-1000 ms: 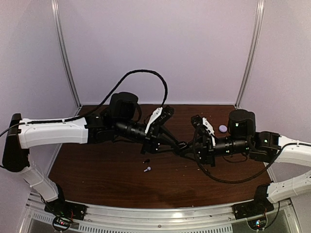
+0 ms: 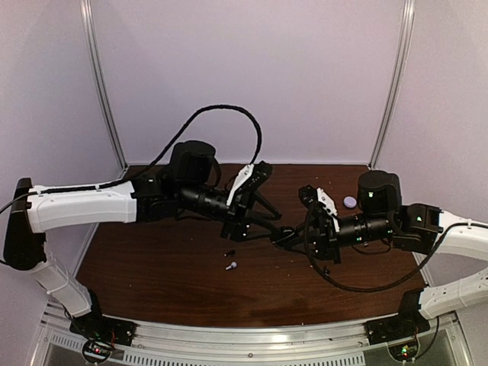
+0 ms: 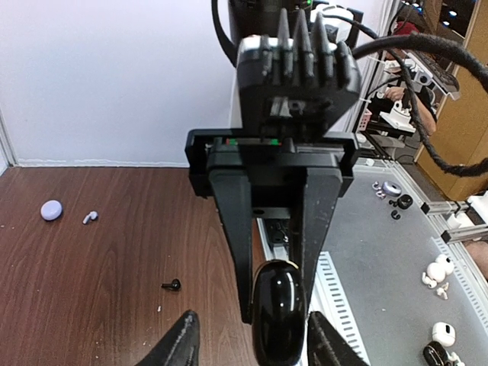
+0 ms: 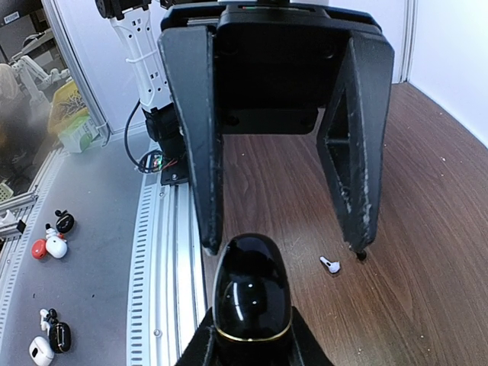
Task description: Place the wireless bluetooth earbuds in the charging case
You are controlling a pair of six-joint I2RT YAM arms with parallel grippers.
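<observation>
A glossy black charging case with a gold line hangs in mid-air, my right gripper (image 2: 287, 238) shut on it; in the right wrist view the case (image 4: 252, 293) is at bottom centre. My left gripper is part open just beside the case, its two fingertips apart; in the right wrist view its fingers (image 4: 194, 137) stand above the case with nothing seen held. A black earbud (image 3: 173, 284) and a white earbud (image 3: 91, 216) lie on the wooden table.
A round lilac case (image 2: 350, 201) lies at the back right of the table. Beyond the metal front rail, other earbuds and cases sit on a grey surface. Much of the table is bare.
My left gripper has drawn slightly up and back from the case held in my right gripper. The right arm looks almost unchanged.
</observation>
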